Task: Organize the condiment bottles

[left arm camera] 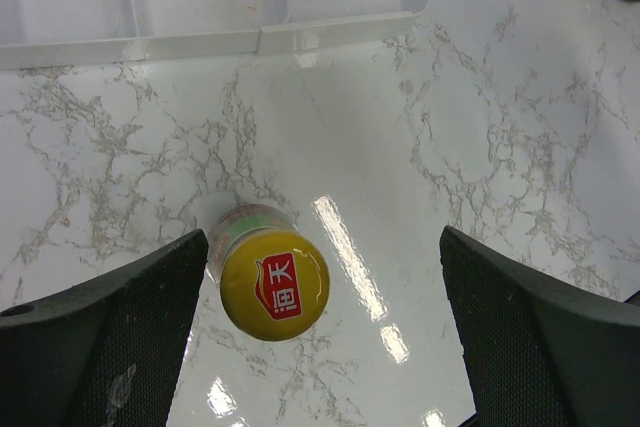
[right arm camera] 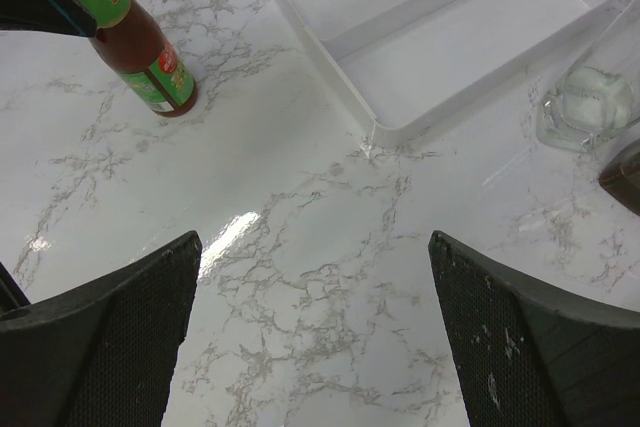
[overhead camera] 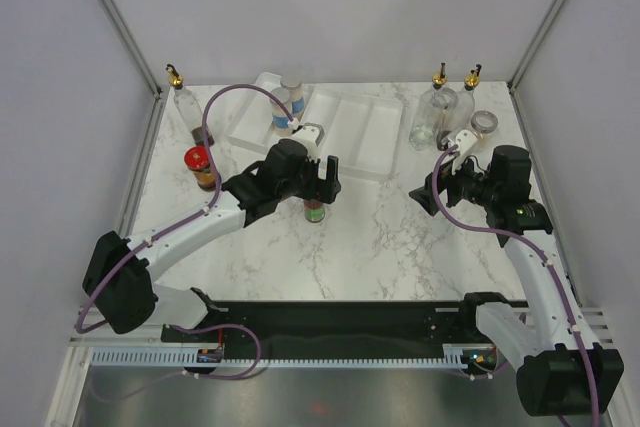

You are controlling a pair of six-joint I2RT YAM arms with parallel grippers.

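Note:
A sauce bottle with a yellow cap and green label stands below my open left gripper, between its fingers but apparently untouched; in the right wrist view it is the bottle (right arm camera: 155, 77) at upper left. My right gripper is open over bare marble at the right. A divided white tray (overhead camera: 365, 137) sits at the back middle, with two pale, blue-labelled jars (overhead camera: 281, 112) at its left part. A red-lidded jar (overhead camera: 200, 175) and a gold-spouted bottle (overhead camera: 185, 107) stand at the left.
Two glass bottles with gold spouts (overhead camera: 430, 117) and a small lidded jar (overhead camera: 484, 125) stand at the back right, behind my right gripper. The front middle of the marble table (overhead camera: 360, 257) is clear. Walls border both sides and the back.

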